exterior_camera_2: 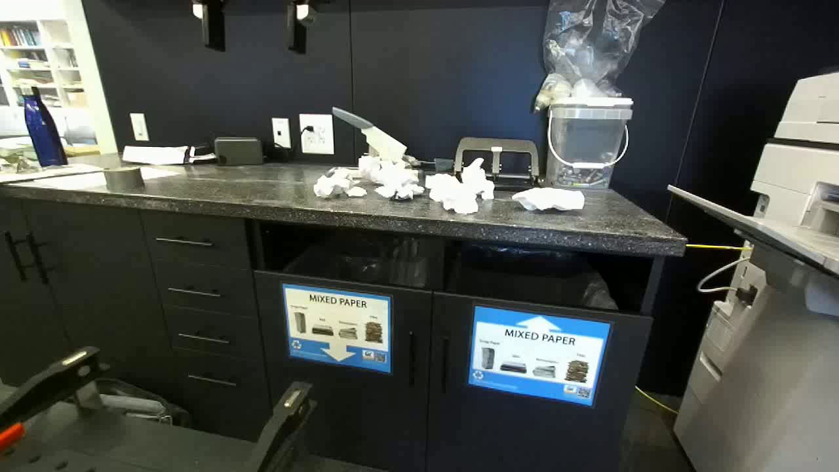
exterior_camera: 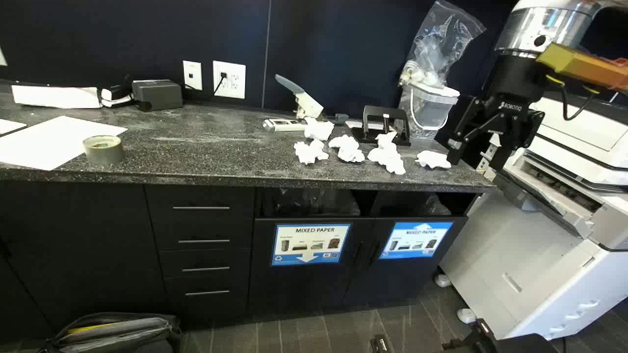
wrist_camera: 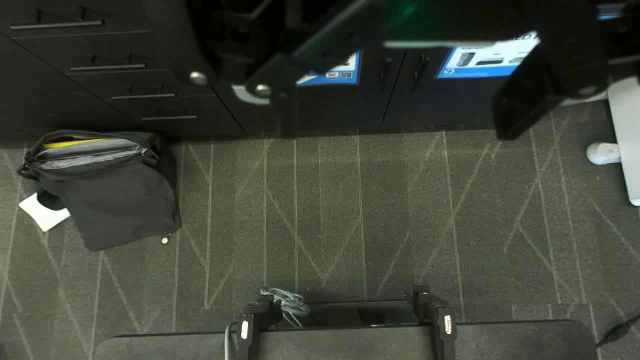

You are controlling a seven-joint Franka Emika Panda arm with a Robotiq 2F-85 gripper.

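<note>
My gripper (exterior_camera: 478, 155) hangs open at the right in exterior view 1, fingers pointing down, nothing between them. In exterior view 2 only its two dark fingertips (exterior_camera_2: 213, 30) enter at the top edge. The wrist view has the gripper parted wide above the carpet and cabinet fronts. Several crumpled white papers lie on the dark counter (exterior_camera: 218, 156), among them a rightmost piece (exterior_camera: 433, 159) and a tall clump (exterior_camera: 386, 156). Exterior view 2 has that flat rightmost paper (exterior_camera_2: 548, 199) apart from the others. No crumpled paper shows in the wrist view.
Behind the papers stand a hole punch (exterior_camera_2: 497, 148), a clear bucket (exterior_camera_2: 586, 141) and an upraised stapler-like tool (exterior_camera: 306, 105). A tape roll (exterior_camera: 103, 149) sits left. Open slots lie above the "MIXED PAPER" doors (exterior_camera_2: 519, 350). A printer (exterior_camera: 530, 253) stands right.
</note>
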